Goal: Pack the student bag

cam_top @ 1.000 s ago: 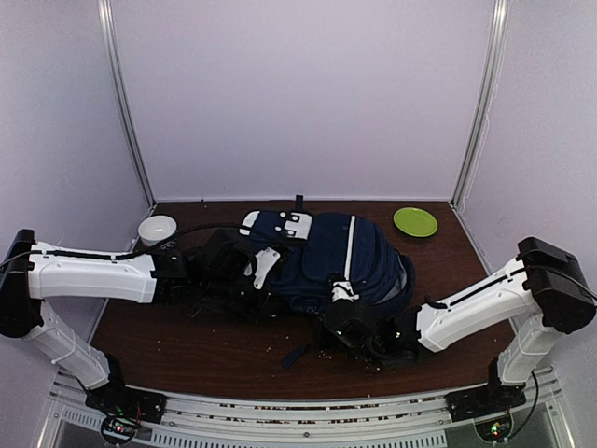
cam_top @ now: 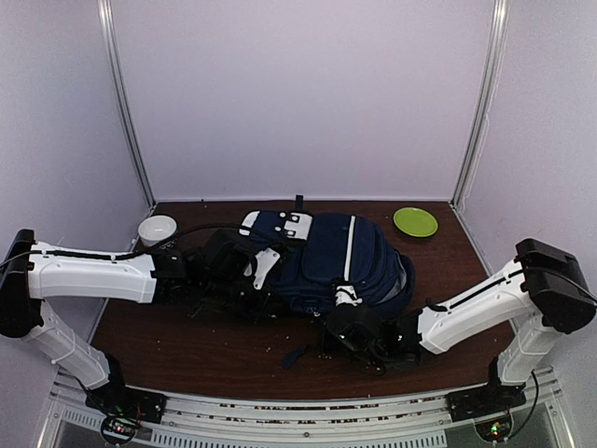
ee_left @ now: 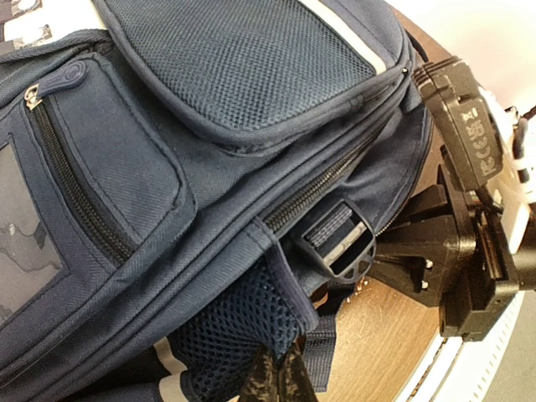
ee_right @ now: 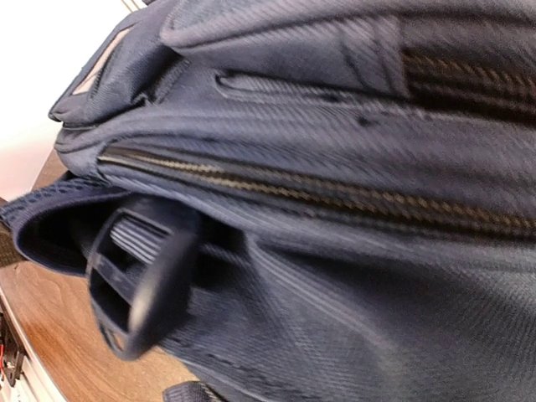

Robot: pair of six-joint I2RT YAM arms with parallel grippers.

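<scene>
The navy backpack [cam_top: 326, 247] lies on its back on the table, its side toward my arms. In the left wrist view, my left gripper is shut, its tips against the mesh side pocket [ee_left: 239, 314]; whether mesh is pinched between them is unclear. My right gripper is shut, with its tips close by the black plastic buckle [ee_left: 339, 239]. The right wrist view shows the buckle [ee_right: 138, 280] hanging at the bag's side below a closed side zipper [ee_right: 327, 197]; my right fingers are out of that view.
A green plate [cam_top: 415, 222] lies at the back right and a white bowl [cam_top: 158, 229] stands at the back left. A loose strap end [cam_top: 296, 356] lies on the table in front of the bag. The front table strip is otherwise mostly bare.
The right gripper shifts very slightly near the bag's front side, and the loose strap end moves a little. The left arm and the bag stay in place.
</scene>
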